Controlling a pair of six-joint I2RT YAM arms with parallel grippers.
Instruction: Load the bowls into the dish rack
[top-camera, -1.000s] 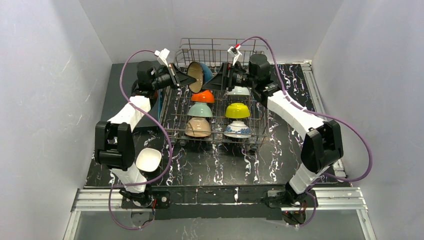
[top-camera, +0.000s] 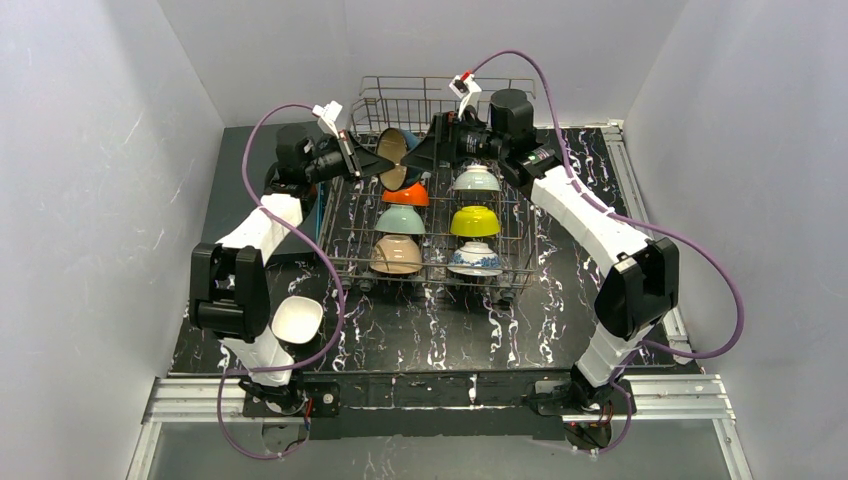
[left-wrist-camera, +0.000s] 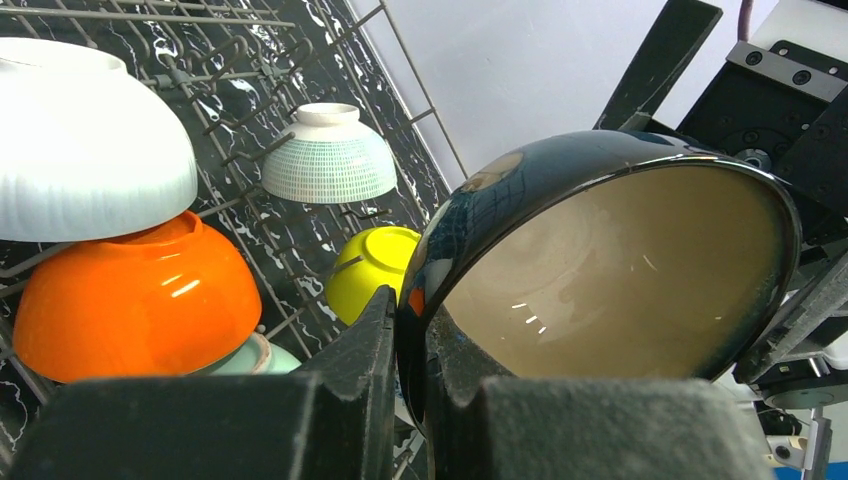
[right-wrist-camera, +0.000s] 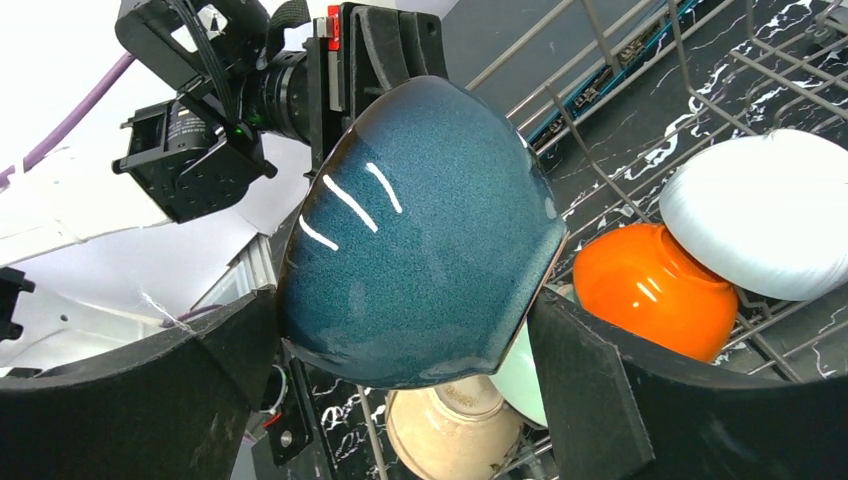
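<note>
A dark blue bowl with a tan inside (top-camera: 393, 150) is held sideways above the rack's back half, my left gripper shut on its rim. My right gripper is open around the same bowl, its fingers at either side. Below, in the wire rack (top-camera: 365, 85), sit overturned bowls: orange (top-camera: 405, 195), white (right-wrist-camera: 755, 210), pale green (top-camera: 400, 220), tan (top-camera: 397, 255), celadon (top-camera: 476, 178), yellow (top-camera: 475, 222) and blue-patterned (top-camera: 474, 256).
A small white bowl (top-camera: 297, 320) lies on the counter at the front left. Walls surround the workspace; the counter in front of the rack is clear.
The blue bowl and my left gripper have moved slightly toward the front in the top view. My right gripper has shifted slightly and now overlaps the bowl's right side.
</note>
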